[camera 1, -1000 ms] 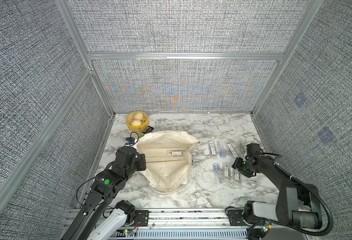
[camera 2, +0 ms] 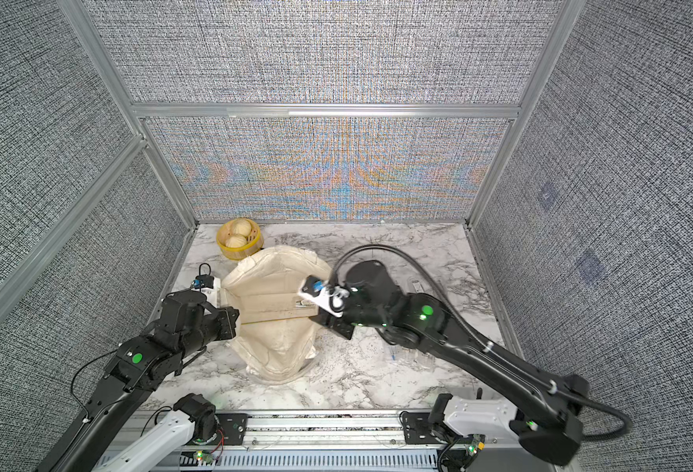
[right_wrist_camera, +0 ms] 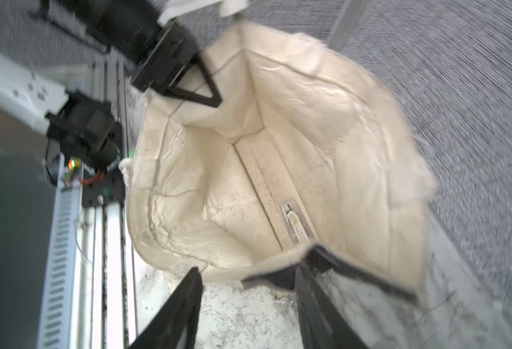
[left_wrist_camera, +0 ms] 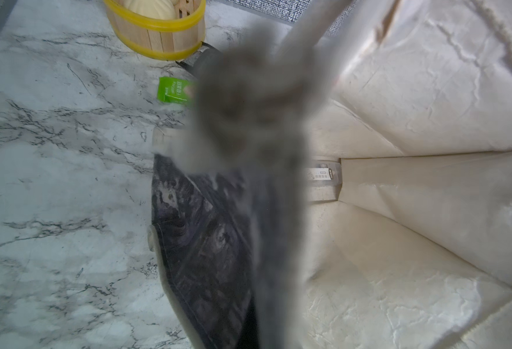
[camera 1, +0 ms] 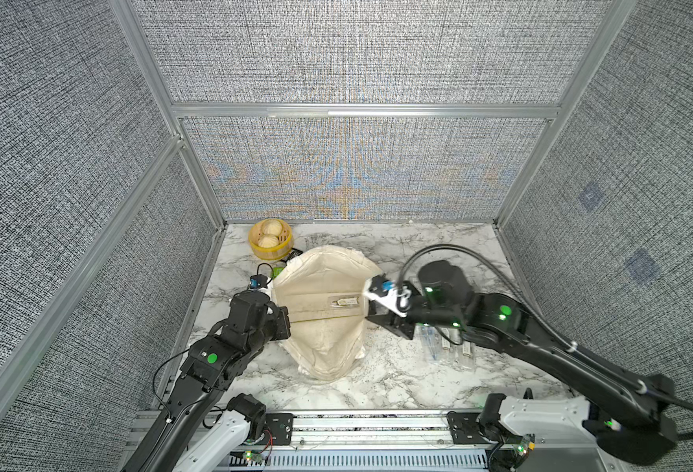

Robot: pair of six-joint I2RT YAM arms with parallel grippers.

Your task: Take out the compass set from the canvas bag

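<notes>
The cream canvas bag (camera 1: 315,354) lies open on the table, with a compass set (camera 1: 346,301) in a clear case on its inner floor, also visible in the right wrist view (right_wrist_camera: 295,221). My left gripper (camera 1: 279,322) is shut at the bag's left rim; its view is partly blurred by bag fabric close to the camera. My right gripper is part open at the bag's right rim, its fingers apart with nothing held visible between them.
A yellow bamboo steamer with buns (camera 1: 270,240) and a green packet (left_wrist_camera: 173,90) stand behind the bag at left. Several clear packaged sets (camera 1: 447,350) lie on the right, partly hidden by the right arm.
My right arm has swung left from the packaged sets to the bag's right rim. The bag's back rim sits higher. The left arm has barely moved.
</notes>
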